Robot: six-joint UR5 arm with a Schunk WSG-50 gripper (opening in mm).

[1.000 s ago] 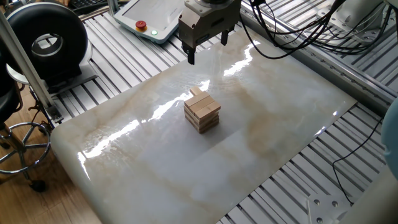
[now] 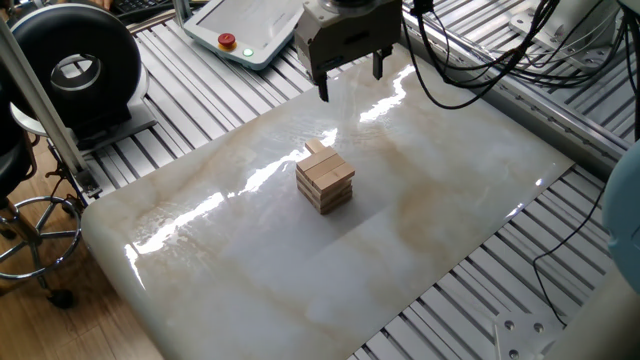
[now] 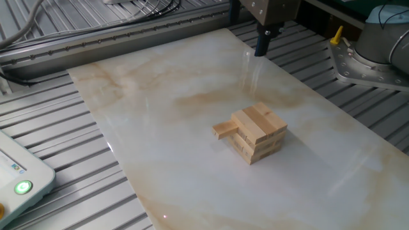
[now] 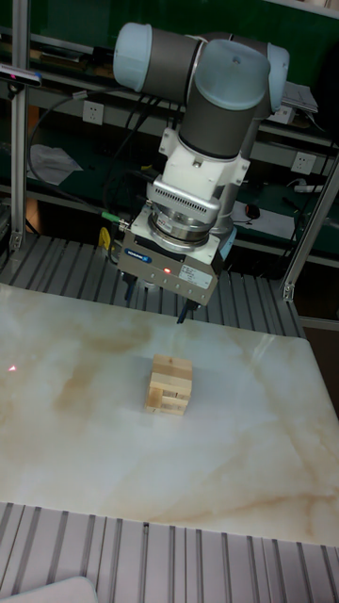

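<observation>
A small stack of pale wooden blocks [image 2: 325, 178] stands on the glossy marbled sheet, layered crosswise. One block [image 3: 223, 130] juts well out from the side of an upper layer, just below the top. My gripper [image 2: 350, 77] hangs above the sheet behind the stack, clear of it. Its two fingers are spread wide in exterior views 1 and 3, with nothing between them. From the third exterior view, the gripper [image 4: 157, 300] is past the far side of the blocks. Only part of the gripper shows in exterior view 2.
The marbled sheet [image 2: 250, 270] is bare around the stack and lies on slatted metal. A teach pendant [image 2: 243, 30] with a red button rests at the back edge. Loose black cables [image 2: 470, 80] hang beside the arm. A round black device [image 2: 80, 65] stands at the left.
My gripper has shifted a little to the right in exterior view 1 and turned slightly, its fingers still apart. The stack has not moved.
</observation>
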